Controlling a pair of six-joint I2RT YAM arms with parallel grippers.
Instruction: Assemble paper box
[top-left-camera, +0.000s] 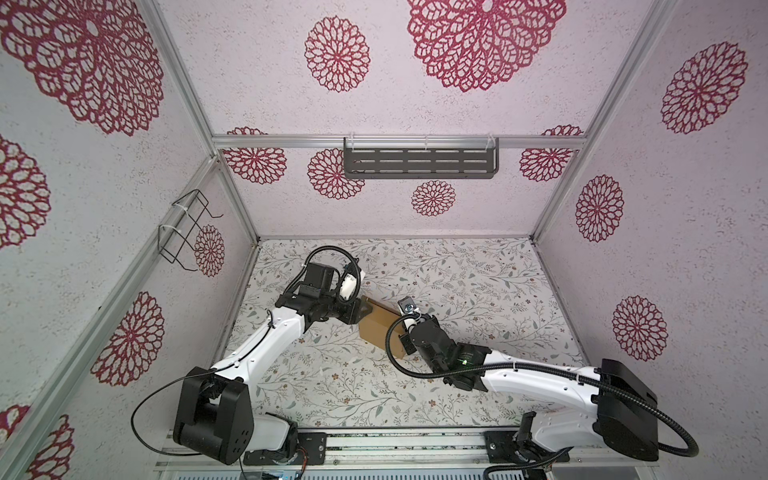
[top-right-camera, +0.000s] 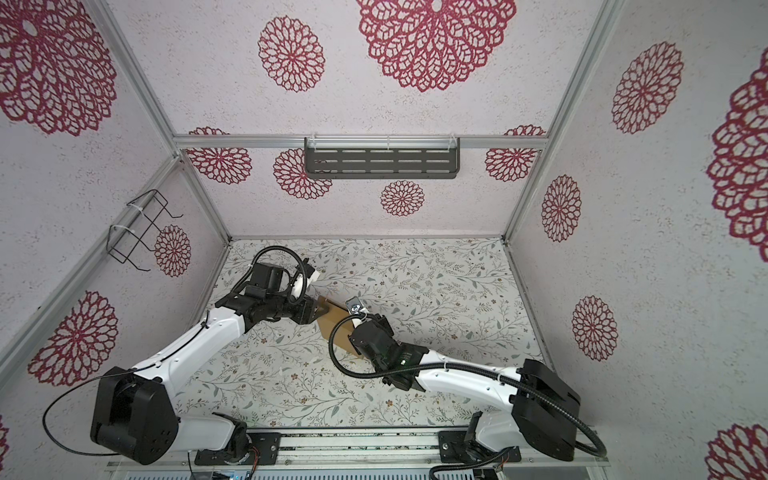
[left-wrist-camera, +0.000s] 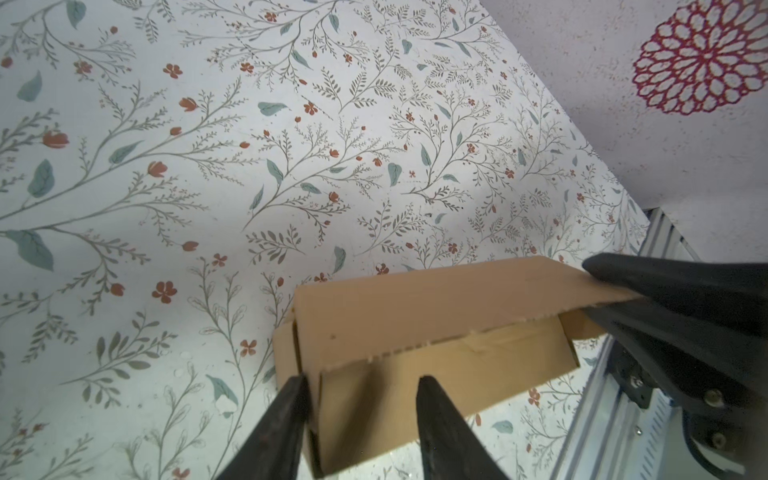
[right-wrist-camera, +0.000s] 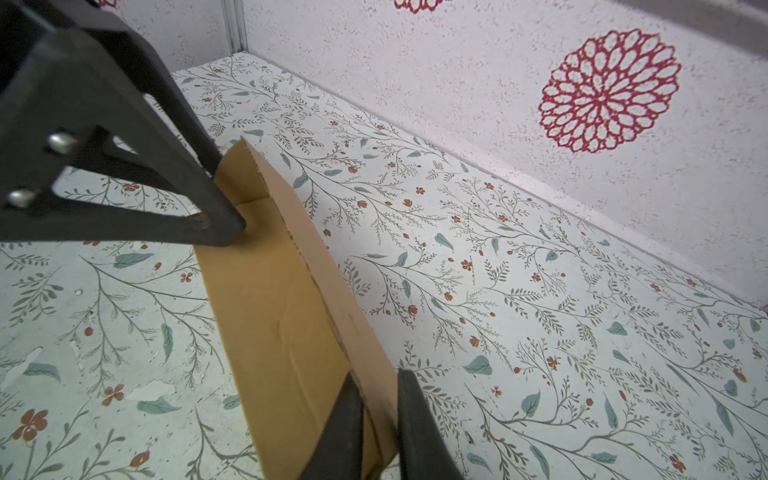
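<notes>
A brown cardboard box (top-left-camera: 379, 329), with open side and folded flaps, stands between my two grippers on the floral table. In the left wrist view, my left gripper is open around one end of the box (left-wrist-camera: 432, 320): one finger overlaps the end wall, and the other lies before the inner panel. At the opposite end, my right gripper is part open, its two fingers on either side of a box wall (right-wrist-camera: 320, 272). Whether its pads press on the card cannot be told. The top views show both grippers at opposite ends of the box.
The patterned table (top-left-camera: 488, 276) is bare around the box, with free room behind and to the right. A grey shelf (top-left-camera: 421, 164) hangs on the back wall, and a wire rack (top-left-camera: 182, 228) on the left wall.
</notes>
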